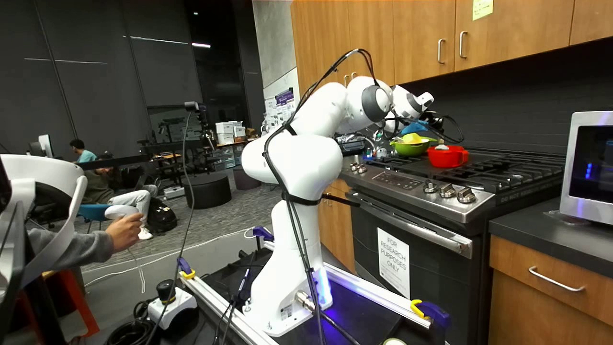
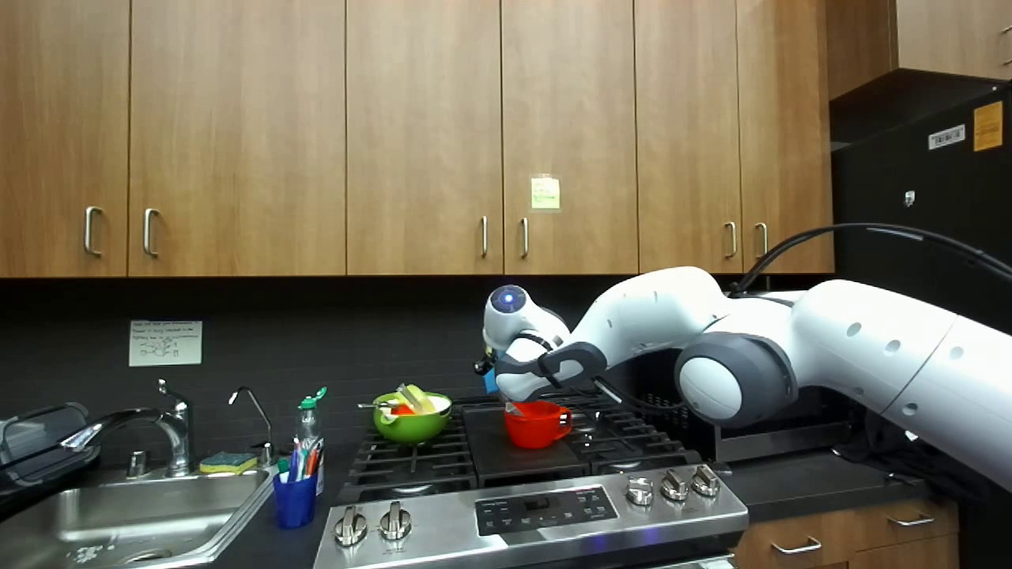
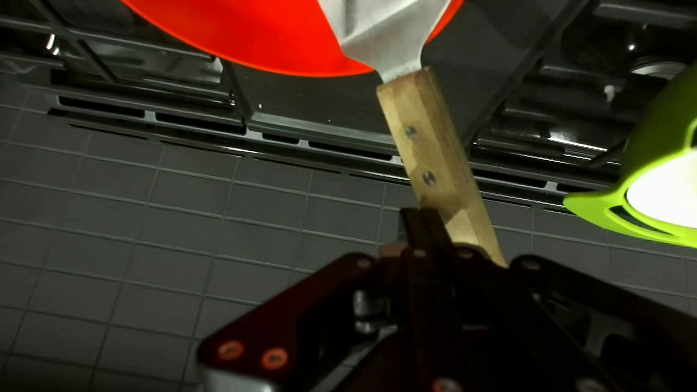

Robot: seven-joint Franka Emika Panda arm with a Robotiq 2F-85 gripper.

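In the wrist view, a spatula with a metal blade (image 3: 385, 32) and a wooden handle (image 3: 431, 144) leans out of a red pot (image 3: 261, 39). My gripper is shut, its dark fingers overlapping the end of the handle in that view; nothing shows between them. Whether they touch the wood I cannot tell. The red pot (image 2: 533, 425) stands on the middle of the stove, below the arm's wrist, in exterior view 2. There my gripper is mostly hidden behind the wrist.
Left of the red pot stands a green bowl (image 2: 412, 427) holding yellow and red items. Stove grates (image 2: 607, 417) surround the pot. The tiled back wall (image 3: 163, 242) is close behind the gripper. A blue cup with pens (image 2: 295, 498) stands beside the sink (image 2: 104, 512).
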